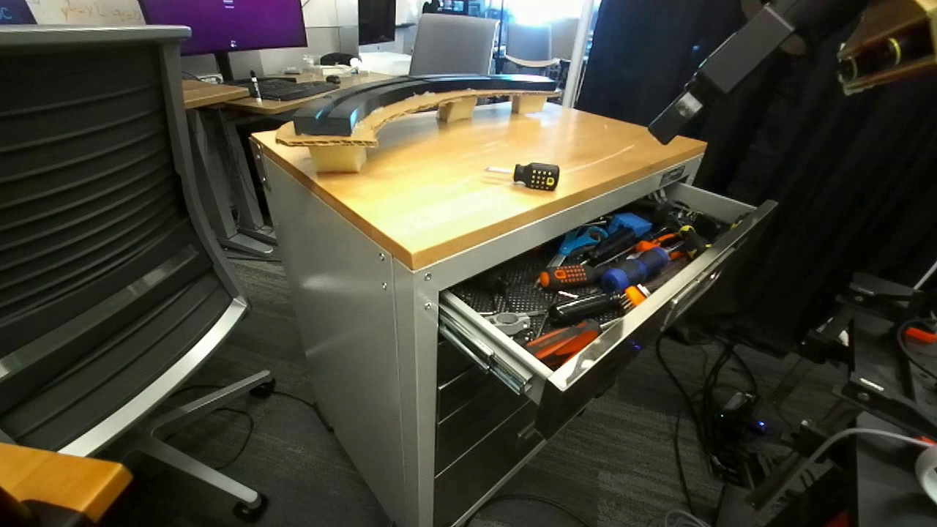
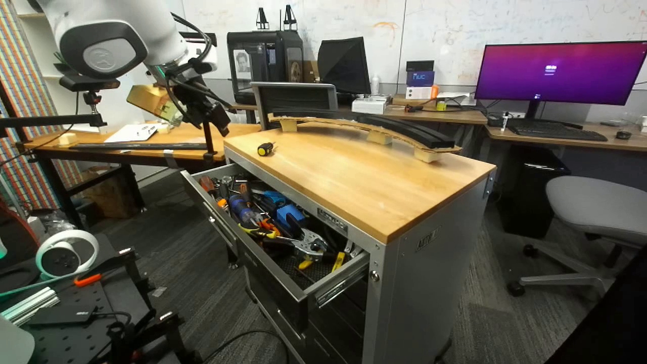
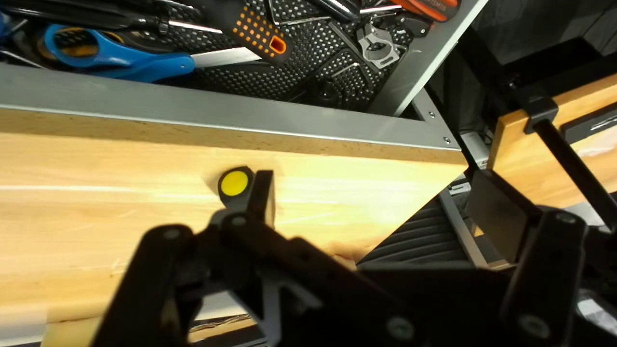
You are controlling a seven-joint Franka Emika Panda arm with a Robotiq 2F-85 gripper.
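A stubby black screwdriver with yellow dots (image 1: 536, 176) lies on the cabinet's wooden top (image 1: 439, 211), its shaft pointing away from the drawer. In exterior view 2 the same screwdriver (image 2: 265, 149) rests near the top's left end. My gripper is open, its fingers wide apart and nothing between them. The wrist view shows the yellow end of the screwdriver (image 3: 234, 182) just beside one finger (image 3: 269, 199), which hides the rest of it. Exterior view 1 has a black finger (image 1: 678, 117) hanging at the upper right, apart from the screwdriver.
Below the top, an open drawer (image 1: 646, 338) holds many tools, among them blue-handled scissors (image 3: 156, 63). A curved black track on cardboard (image 2: 370, 124) stands along the back of the top. Bare wood surrounds the screwdriver.
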